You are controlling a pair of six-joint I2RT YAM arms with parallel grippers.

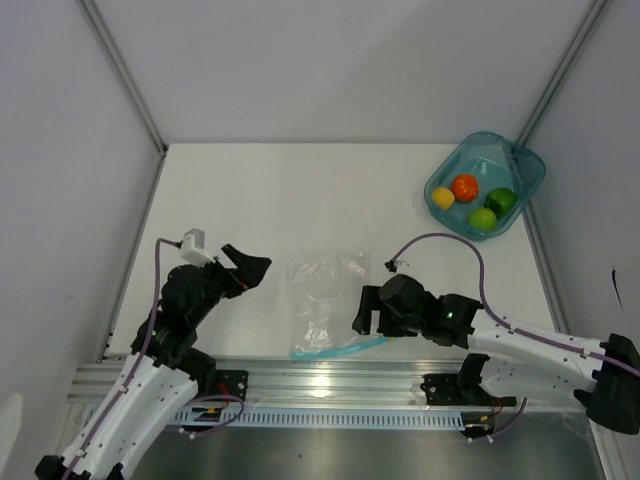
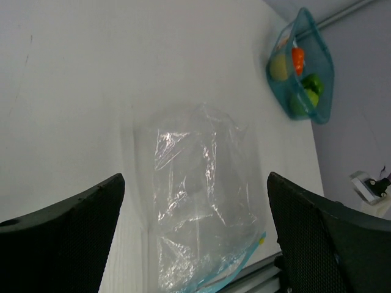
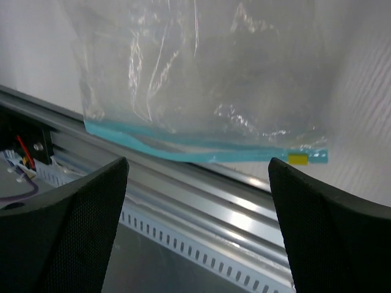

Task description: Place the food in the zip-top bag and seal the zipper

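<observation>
A clear zip top bag [image 1: 330, 300] lies flat at the table's front middle, its blue zipper strip [image 3: 201, 155] along the front edge with a yellow slider [image 3: 298, 159] at the right end. My right gripper [image 1: 367, 312] is open over the bag's right side, with nothing between its fingers. To the left of the bag, my left gripper [image 1: 240, 270] stands open and empty. In the back right corner, a teal basket [image 1: 437, 178] holds the food: an orange-red piece [image 1: 465, 187], a yellow one [image 1: 443, 198], a dark green one [image 1: 501, 201] and a light green one [image 1: 482, 219].
Bare white table [image 1: 270, 190] spreads behind and to the left of the bag. A metal rail [image 1: 320, 372] runs along the front edge, close to the zipper. Walls close in the back and sides; the basket stands near the right one.
</observation>
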